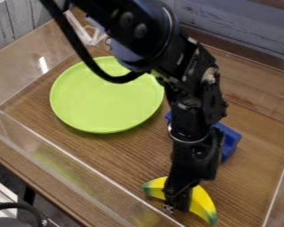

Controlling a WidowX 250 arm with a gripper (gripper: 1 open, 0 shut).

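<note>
A yellow toy banana [201, 206] with green tips lies on the wooden surface at the bottom of the camera view. My black gripper [177, 191] reaches down over it, shut on the banana's middle, its fingertips low at the surface. A green plate [97, 97] lies at the upper left, clear of the gripper.
A blue object [227, 142] sits just behind the gripper, partly hidden by it. Clear walls border the wooden surface [74, 160] at the left and front. The right side of the surface is mostly free.
</note>
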